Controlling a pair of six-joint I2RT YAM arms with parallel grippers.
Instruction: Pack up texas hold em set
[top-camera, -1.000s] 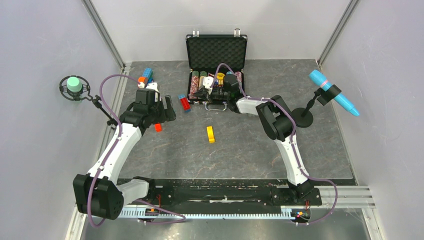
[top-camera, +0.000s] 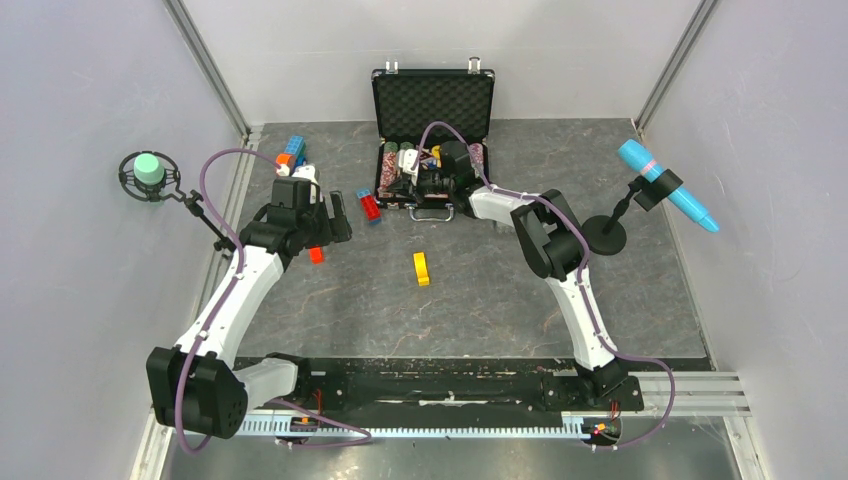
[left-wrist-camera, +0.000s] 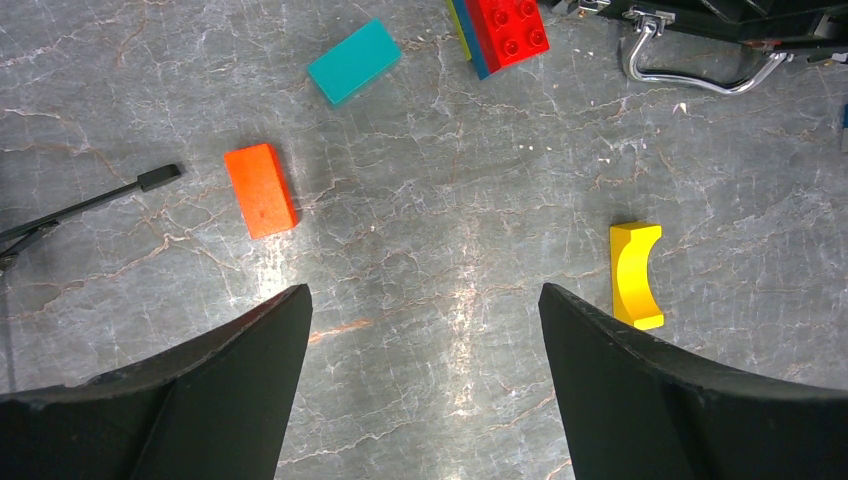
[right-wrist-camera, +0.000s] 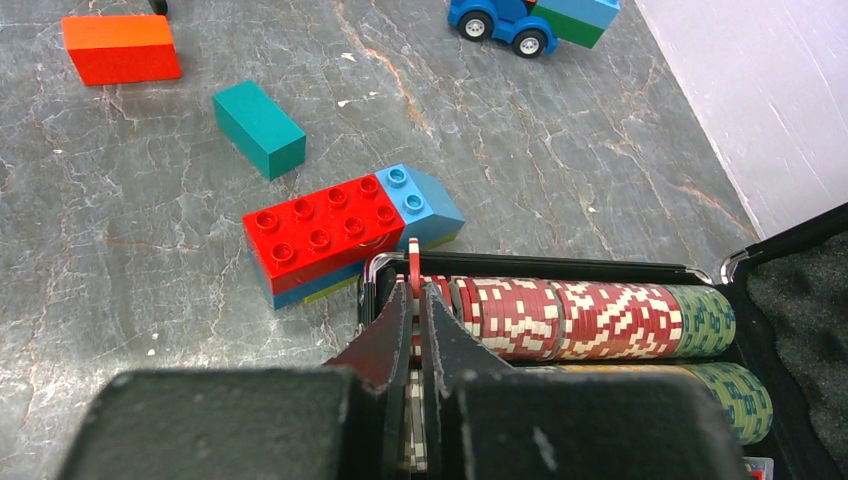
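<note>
The open black case (top-camera: 433, 95) stands at the back of the table, its lid raised. Rows of chips fill it, among them red and white chips (right-wrist-camera: 610, 318) with green ones (right-wrist-camera: 705, 318) at the far end. At the near end of the red row, my right gripper points down and is shut on a thin red chip (right-wrist-camera: 414, 262), seen edge-on above the case rim. Its arm covers part of the case from above. My left gripper (top-camera: 340, 218) is open over the left of the table, nothing between its fingers.
A red-and-blue brick block (right-wrist-camera: 330, 225) lies against the case's near left corner. Teal (right-wrist-camera: 260, 128) and orange (left-wrist-camera: 262, 190) blocks, a yellow arch (left-wrist-camera: 635, 275) and a toy car (right-wrist-camera: 505, 22) lie loose. The front of the table is mostly clear.
My right gripper has shifted slightly up and left over the case, covering more of the middle chips from above. The left arm and loose blocks have stayed where they were.
</note>
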